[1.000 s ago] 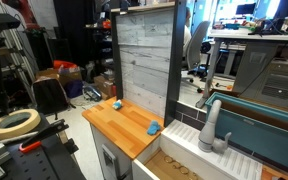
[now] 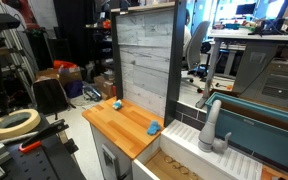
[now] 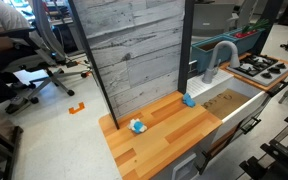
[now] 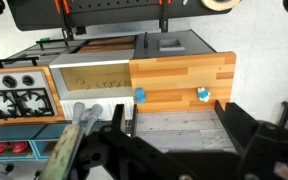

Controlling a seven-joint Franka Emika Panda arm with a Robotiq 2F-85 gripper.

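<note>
A small blue object lies on the wooden counter, close to the sink end. Farther along the same counter is a small white and blue item. Both show from above in the wrist view, the blue object left of the white and blue item. My gripper fills the lower part of that view, its dark fingers spread apart. It hangs high over the counter, touching neither object, and nothing shows between its fingers. In the exterior views the fingers are not clearly visible.
A white basin with a brown bottom adjoins the counter, beside a grey faucet. A stove top stands beyond it. A whitish plank wall rises along the counter's back edge. Most of the wood surface is clear.
</note>
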